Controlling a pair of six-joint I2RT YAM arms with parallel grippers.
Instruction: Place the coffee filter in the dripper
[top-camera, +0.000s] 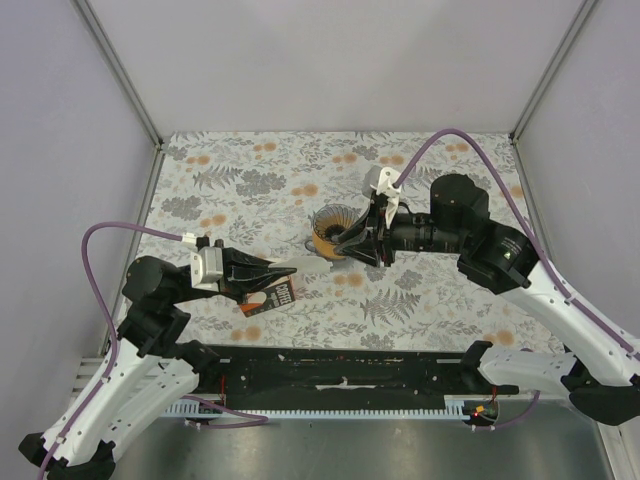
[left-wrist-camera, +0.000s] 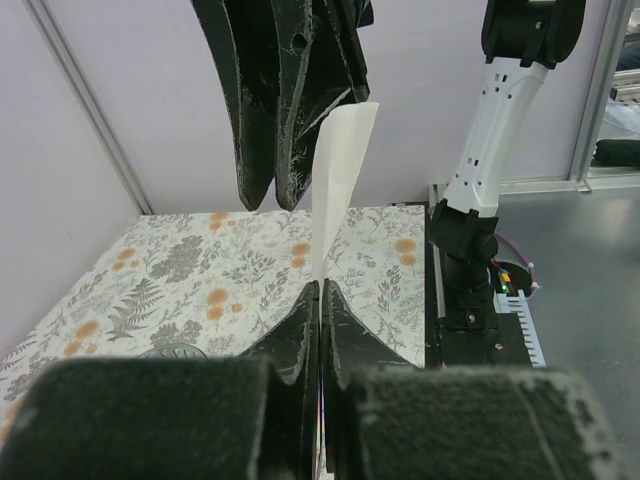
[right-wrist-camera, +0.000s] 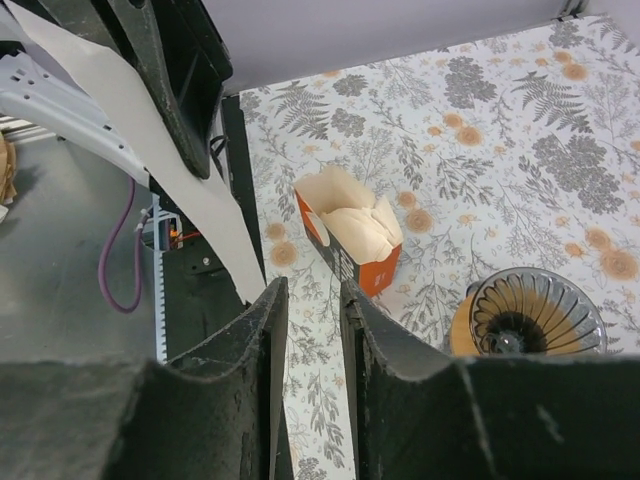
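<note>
A white paper filter (top-camera: 305, 263) is held in my left gripper (top-camera: 275, 268), which is shut on it; in the left wrist view the filter (left-wrist-camera: 337, 175) rises from between the fingertips. My right gripper (top-camera: 355, 245) is just right of the filter, its fingertips (right-wrist-camera: 273, 300) slightly apart with nothing seen held between them. The dripper (top-camera: 330, 222), orange with a clear ribbed rim, stands just left of my right gripper, partly hidden by its fingertips; in the right wrist view its rim (right-wrist-camera: 540, 285) is at lower right. An open orange box of filters (right-wrist-camera: 375, 265) lies under my left gripper.
The patterned board (top-camera: 220, 170) is mostly clear at the back and at the front right. Walls (top-camera: 330, 60) enclose the back and sides. A dark edge strip runs along the front.
</note>
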